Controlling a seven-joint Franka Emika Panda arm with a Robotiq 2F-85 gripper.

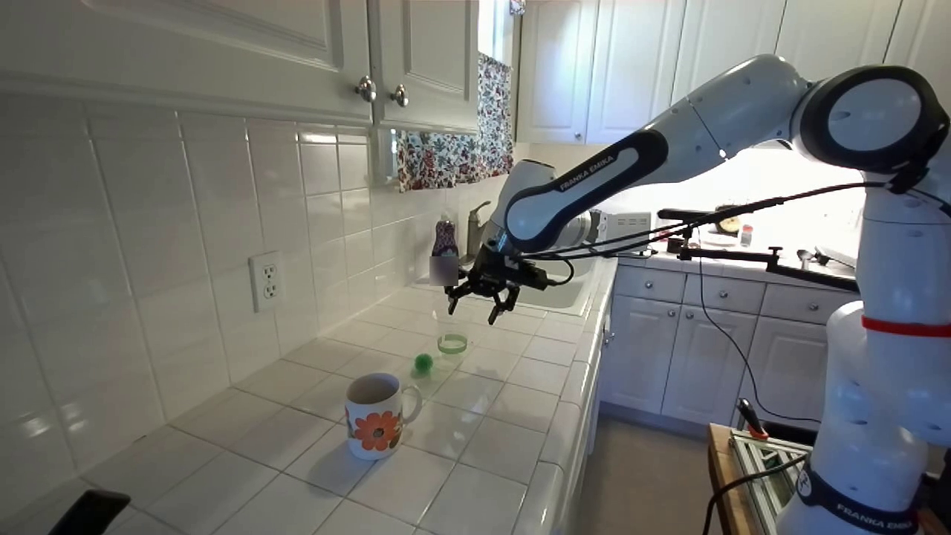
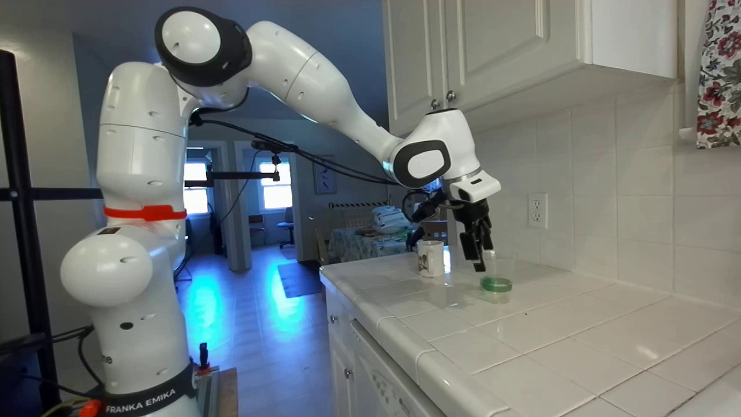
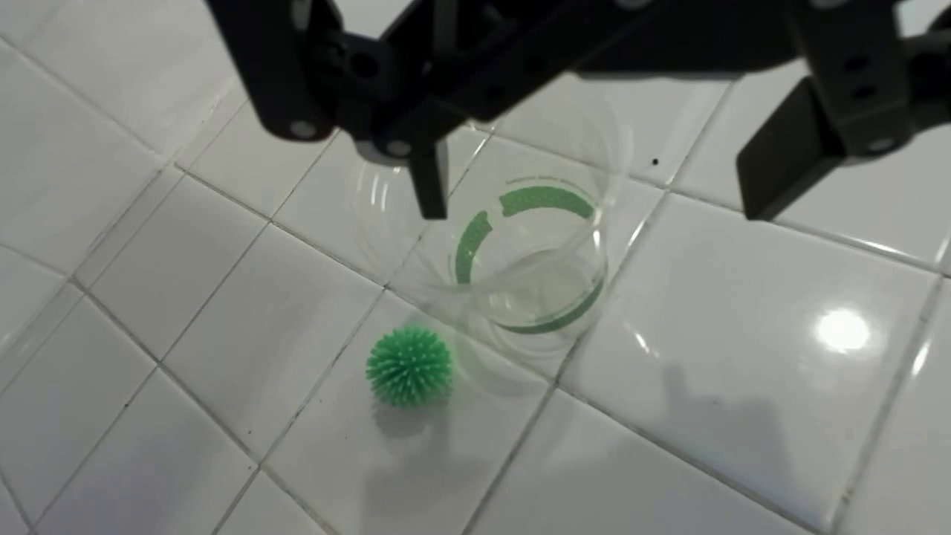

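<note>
On the tiled counter stands a clear cup [image 3: 535, 303] with a green band, upright. Beside it, touching or nearly so, lies a spiky green ball [image 3: 409, 366]; in exterior view 1 the ball [image 1: 423, 362] is on the mug's side of the cup [image 1: 452, 344]. A white mug [image 1: 374, 416] with an orange flower sits closer to that camera, its handle turned toward the cup. Above the cup hangs my gripper [image 1: 472, 313], open and empty. The wrist view has one finger [image 3: 429, 183] over the cup's rim area and the other finger [image 3: 789, 156] out past its side.
A tiled wall with an outlet [image 1: 265, 281] borders the counter. The sink [image 1: 570, 290] and a dark bottle [image 1: 443, 239] lie beyond the gripper. Upper cabinets [image 2: 514, 48] overhang the wall side. Bare tiles [image 2: 556, 347] spread widely in exterior view 2.
</note>
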